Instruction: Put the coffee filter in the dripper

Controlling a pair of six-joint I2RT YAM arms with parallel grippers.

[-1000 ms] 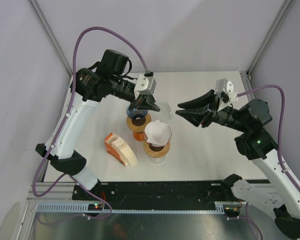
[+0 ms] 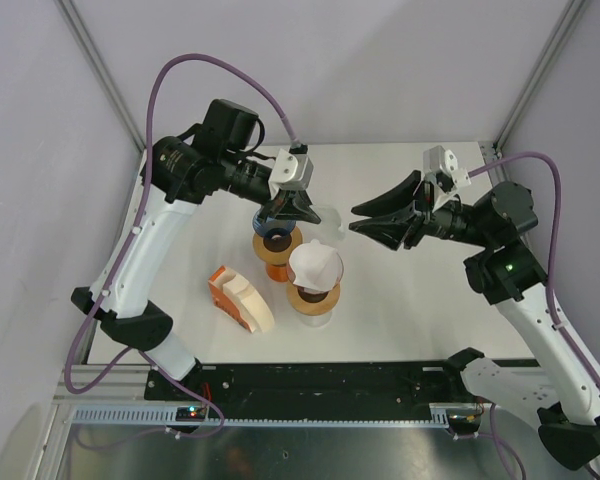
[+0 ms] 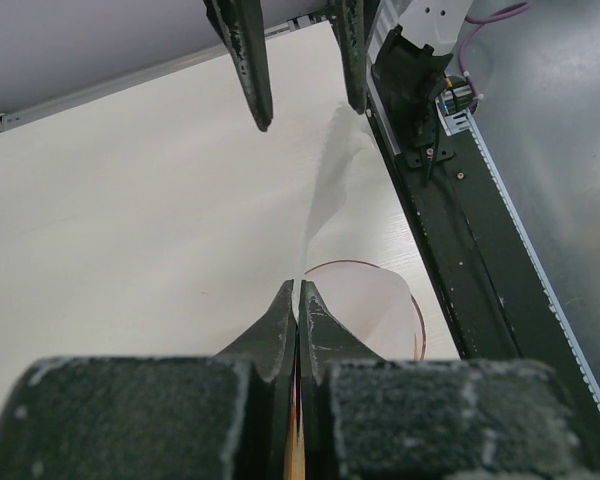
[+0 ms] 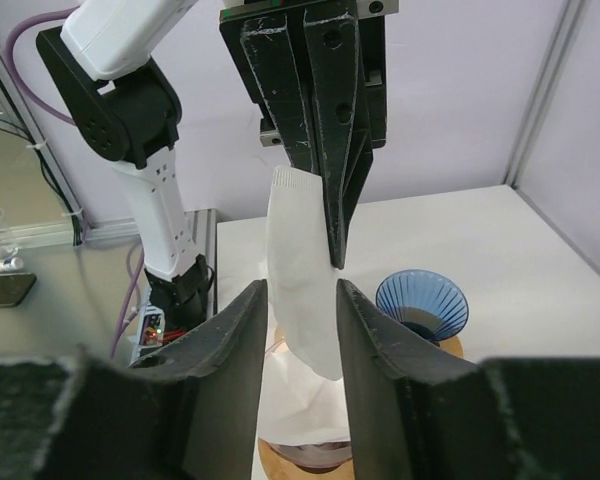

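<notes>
My left gripper (image 2: 305,212) is shut on a white paper coffee filter (image 4: 300,265), which hangs upright from its fingertips. Below it, crumpled white filter paper (image 2: 315,264) sits in a clear dripper on a wooden collar (image 2: 313,304). My right gripper (image 2: 365,220) stands just right of the held filter, its fingers apart with nothing between them; in the right wrist view the filter is just beyond them. Behind stands a blue ribbed dripper (image 4: 421,300) on another wooden collar.
An orange-and-white filter holder (image 2: 241,300) with filters lies at the front left. The table (image 2: 420,310) is clear at the right and back.
My right gripper has moved slightly toward the held filter in the last second. The left arm and filter look unmoved.
</notes>
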